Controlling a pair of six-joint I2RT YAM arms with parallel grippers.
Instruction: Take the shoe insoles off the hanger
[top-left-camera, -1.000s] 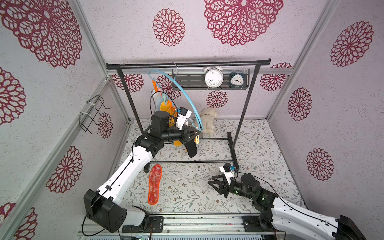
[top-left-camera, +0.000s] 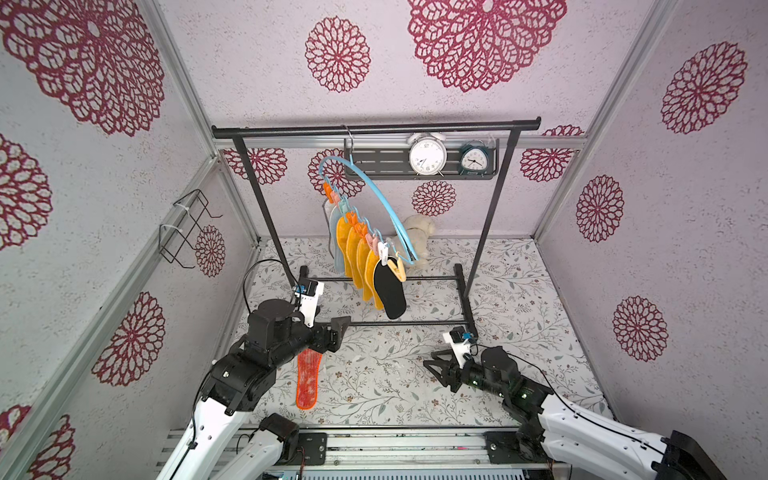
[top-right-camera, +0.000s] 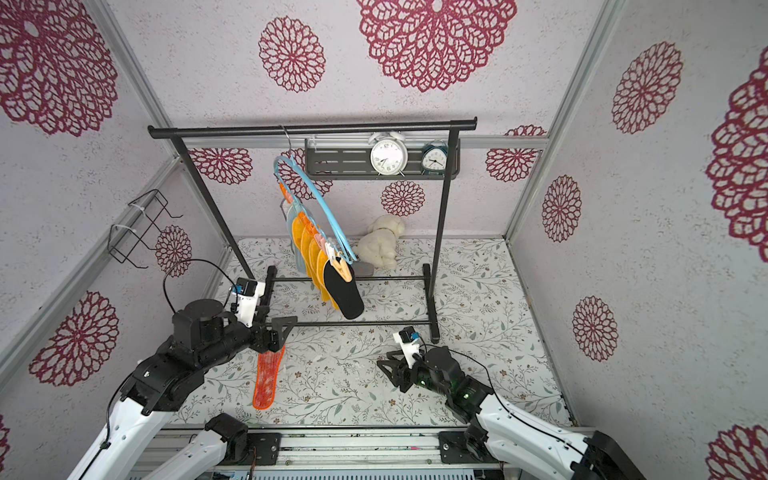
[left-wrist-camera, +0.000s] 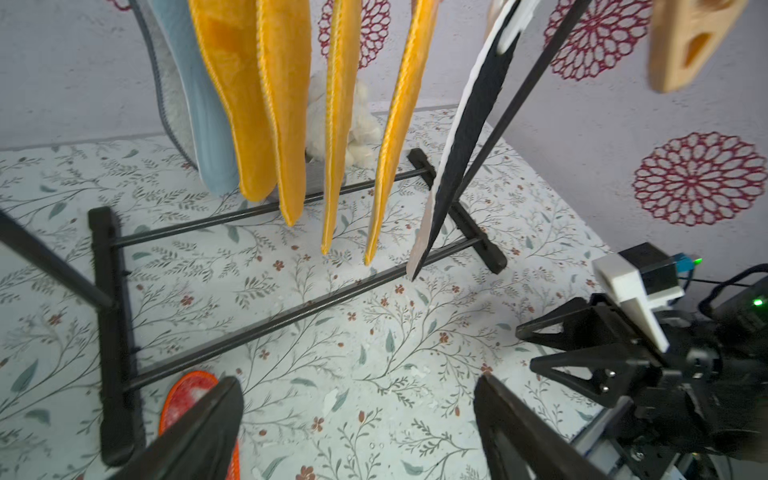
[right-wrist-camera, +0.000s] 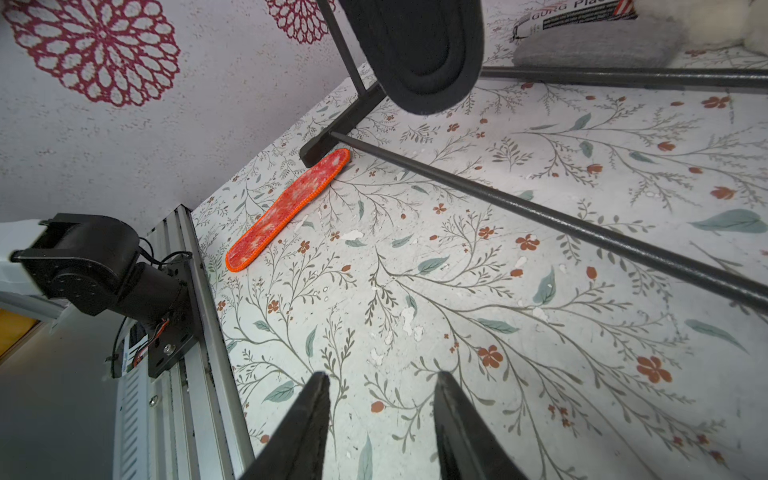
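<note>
From the rack's top bar hangs a blue hanger (top-left-camera: 373, 188) with clips. Several yellow insoles (top-left-camera: 360, 264) hang from it, with a black insole (top-left-camera: 390, 289) at the near end and a light blue insole (left-wrist-camera: 200, 104) at the far end. An empty wooden clip (top-left-camera: 397, 269) dangles beside the black one. On the floor lies a red insole (right-wrist-camera: 288, 209), partly behind my left arm in the top left view. My left gripper (top-left-camera: 339, 333) is open and empty, below and left of the hanging row. My right gripper stands open, empty, low at the front right.
The rack's black lower bars (right-wrist-camera: 512, 196) cross the floor beneath the insoles. A white plush toy (top-right-camera: 379, 242) sits behind the rack. Two clocks (top-left-camera: 427, 156) stand on the back shelf. Bare floor (top-left-camera: 384, 376) lies between the arms.
My left gripper has drawn back from the hanging row, down and toward the front left. The hanger has swung a little, its far end moving right. The right arm has barely moved.
</note>
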